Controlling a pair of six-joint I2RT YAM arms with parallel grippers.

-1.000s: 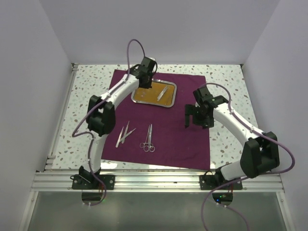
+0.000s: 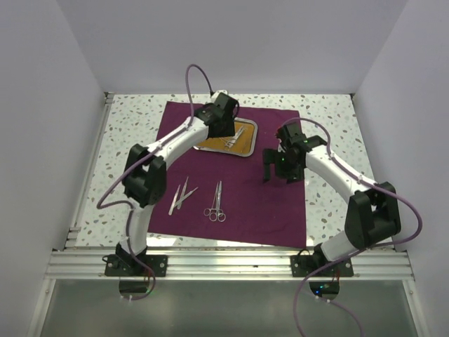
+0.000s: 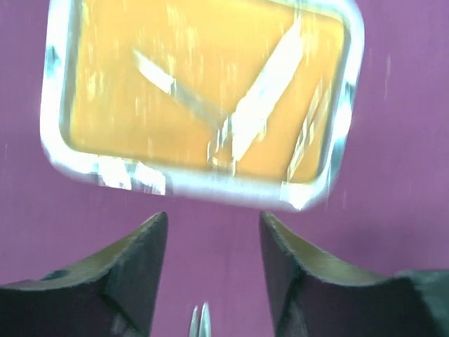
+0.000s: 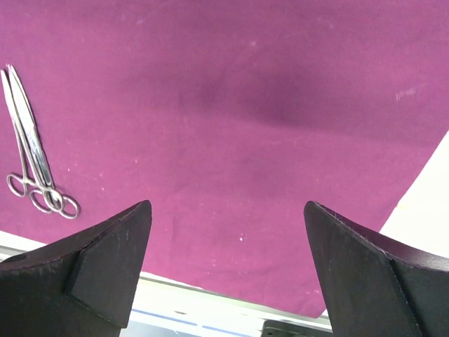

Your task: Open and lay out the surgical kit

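Note:
The kit tray (image 2: 247,152), silver-rimmed with an orange-brown floor, lies on the purple cloth. Inside it, blurred in the left wrist view, are a wide pale instrument (image 3: 265,91) and a slim one (image 3: 175,88). My left gripper is open above the cloth and tray, nothing between its fingers; its arm hides part of the tray from above. On the cloth nearer the front lie two scissor-handled instruments (image 2: 217,202) side by side and several slim instruments (image 2: 184,196) to their left. Over bare cloth at the right, my right gripper is open and empty.
The purple cloth (image 2: 256,214) is clear across its front right. A speckled tabletop (image 2: 337,154) shows around it, and a metal rail (image 2: 231,270) runs along the front. Cables loop from both arms.
The left gripper moved slightly toward the front, still over the tray. My right arm shifted only slightly. The instruments laid on the cloth look unmoved.

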